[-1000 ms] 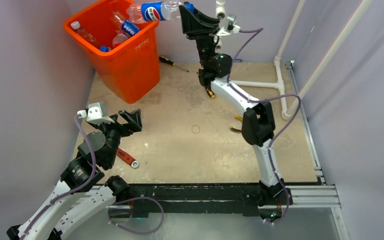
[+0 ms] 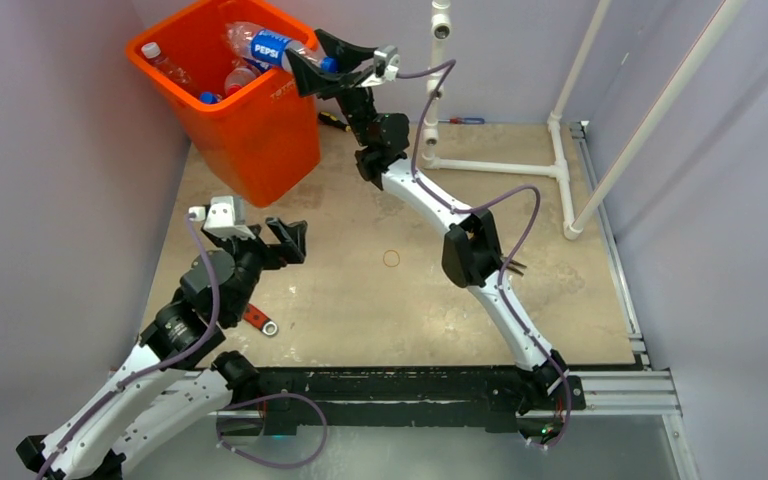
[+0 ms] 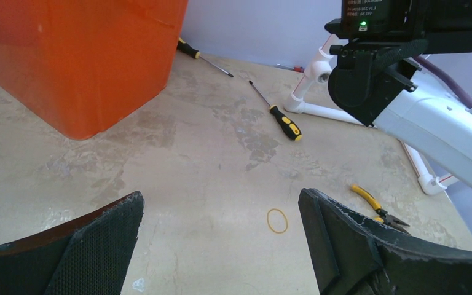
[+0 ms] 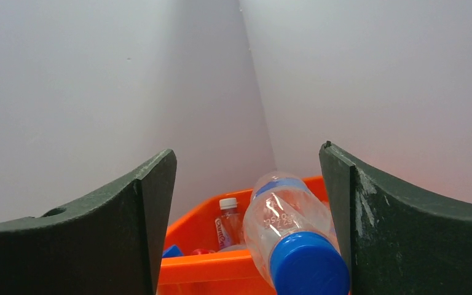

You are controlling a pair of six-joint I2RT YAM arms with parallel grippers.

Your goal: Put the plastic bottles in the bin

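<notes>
In the top view a Pepsi bottle with a blue cap is tilted over the rim of the orange bin; other bottles lie inside. My right gripper is at the bin's back right corner, around the bottle's cap end. In the right wrist view the bottle is between the fingers, near the right one; its fingers stand apart, and grip is unclear. My left gripper is open and empty over the table, in front of the bin.
Two screwdrivers, yellow pliers, a rubber band and a red-handled tool lie on the table. A white pipe frame stands at the right. The table's middle is mostly clear.
My right gripper and the bottle have moved left toward the bin, the bottle now sloping over it. My left gripper has shifted slightly right.
</notes>
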